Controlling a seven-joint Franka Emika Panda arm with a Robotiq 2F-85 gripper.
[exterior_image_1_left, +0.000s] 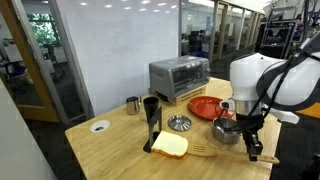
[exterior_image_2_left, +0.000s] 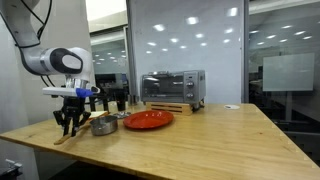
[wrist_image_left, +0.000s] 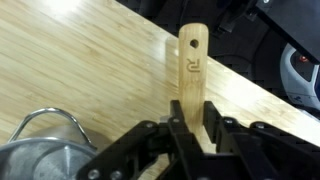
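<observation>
A wooden utensil, apparently a spatula (exterior_image_1_left: 204, 150), extends left from beneath my gripper (exterior_image_1_left: 254, 153) in exterior view 1, while its other end shows to the right. In the wrist view, the rounded end of its wooden handle (wrist_image_left: 193, 70) runs up from between the black fingers. My gripper is shut on this handle. Exterior view 2 shows the gripper (exterior_image_2_left: 70, 130) low over the table's near left part; how far the utensil is from the tabletop is hard to tell.
A metal pot (exterior_image_1_left: 226, 131) stands close behind the gripper, and a red plate (exterior_image_1_left: 206, 107) lies farther back. Bread (exterior_image_1_left: 170, 145) and a black upright container (exterior_image_1_left: 153, 118) are to the left. A toaster oven (exterior_image_1_left: 180, 76) stands at the back. Bare table (exterior_image_2_left: 220, 150) shows in exterior view 2.
</observation>
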